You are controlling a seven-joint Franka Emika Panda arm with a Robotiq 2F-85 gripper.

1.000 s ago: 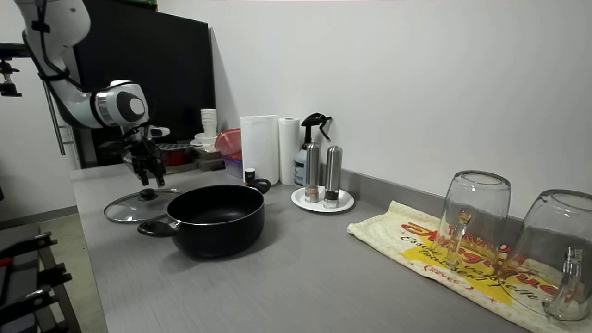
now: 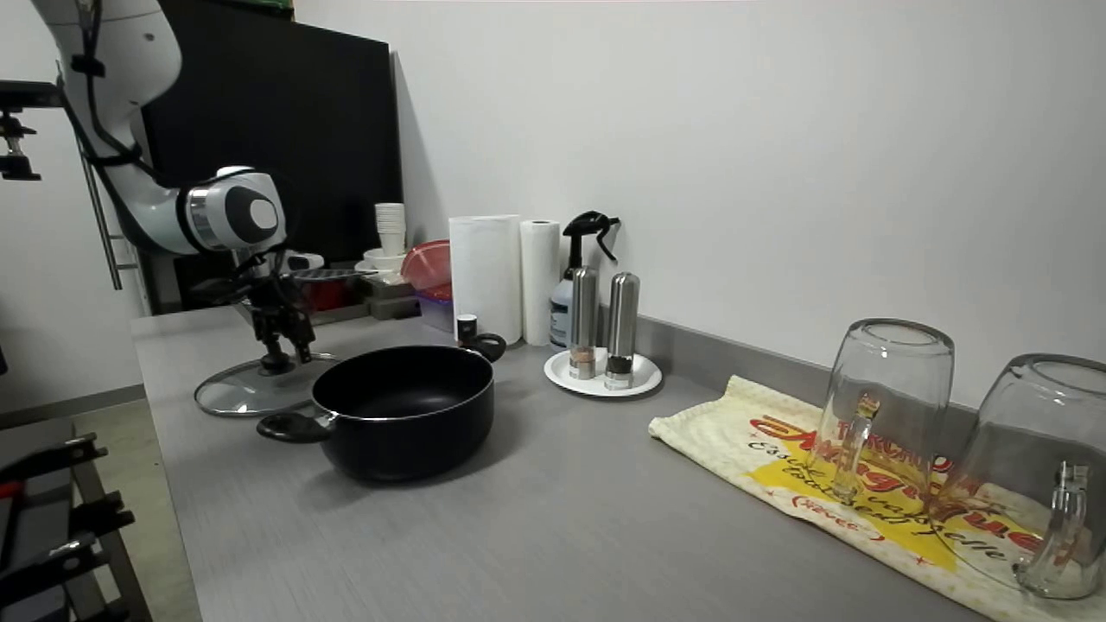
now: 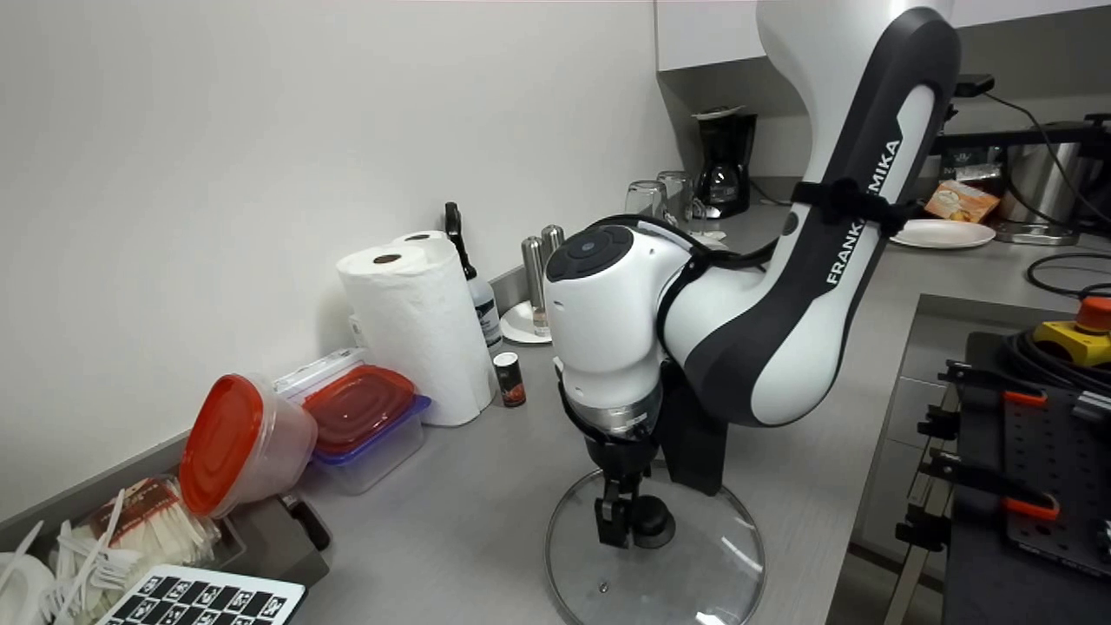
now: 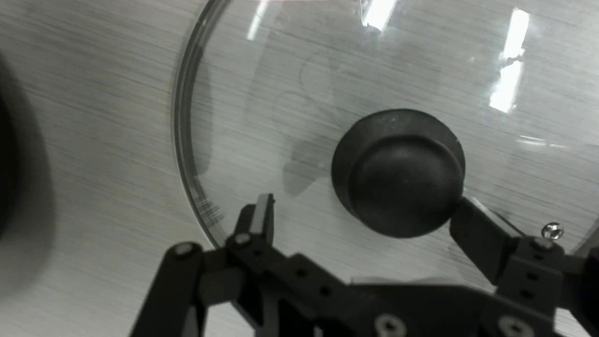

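Observation:
A clear glass lid (image 2: 233,395) with a black knob (image 4: 405,179) lies flat on the counter. Just left of it in exterior view 1 stands my gripper (image 2: 287,356), low over the lid at the knob. In the wrist view the gripper is open, its fingers spread wide. The knob lies nearer the right finger (image 4: 485,238) and appears close to it; I cannot tell if they touch. Nothing is gripped. An uncovered black pot (image 2: 409,451) with two side handles stands beside the lid.
Paper towel rolls (image 2: 485,275), a spray bottle (image 2: 561,311) and a white plate (image 2: 648,380) with two grinders line the wall. Glass mugs (image 2: 881,415) stand upside down on a printed towel (image 2: 746,441). Plastic containers (image 3: 364,448) sit behind the lid. The front counter is clear.
My arm has come down and slightly toward the right in exterior view 1, bringing the gripper from above the lid to the knob. The lid and pot have not moved.

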